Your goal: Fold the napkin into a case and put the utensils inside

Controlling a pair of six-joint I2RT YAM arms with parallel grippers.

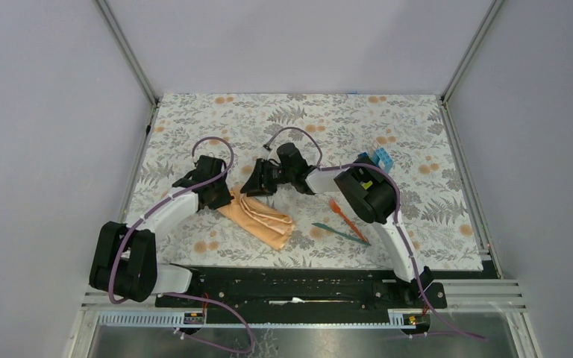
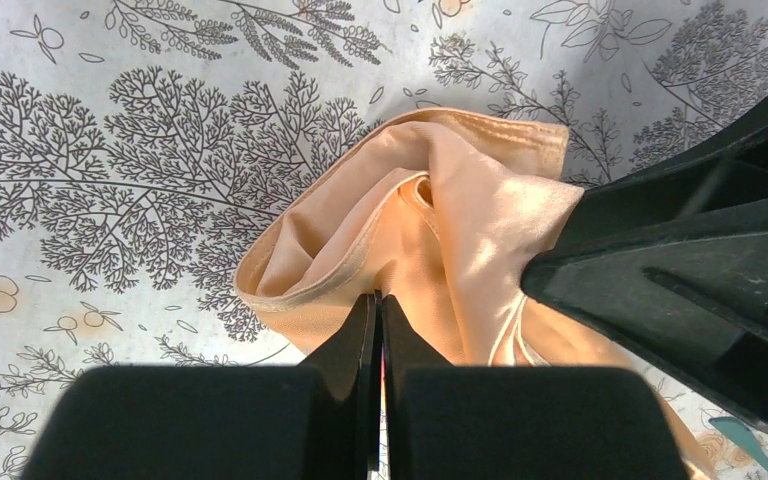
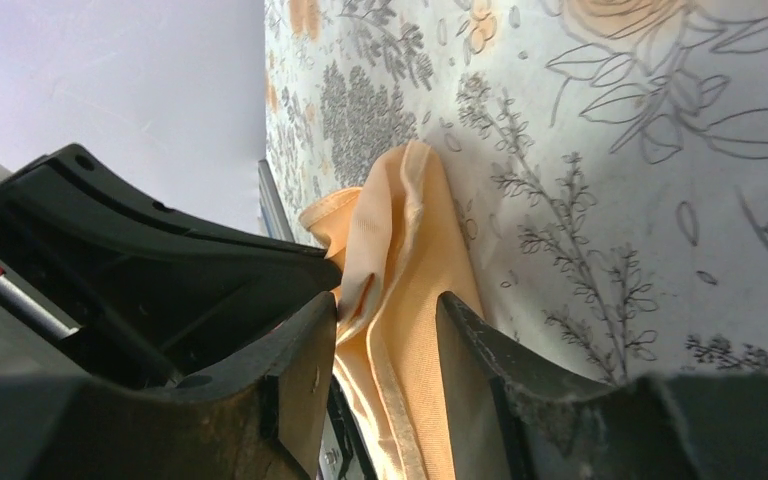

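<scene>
The peach napkin lies folded in a long strip, its upper end bunched in creased layers. My left gripper is shut over that end; in the left wrist view its closed tips rest at the fold, with no clear cloth between them. My right gripper stands open just right of it, one black finger against the raised fold, the other over the flat cloth. An orange utensil and a teal utensil lie to the right.
A light blue object sits at the back right, partly behind the right arm. The patterned mat is otherwise clear across the back and at the far right.
</scene>
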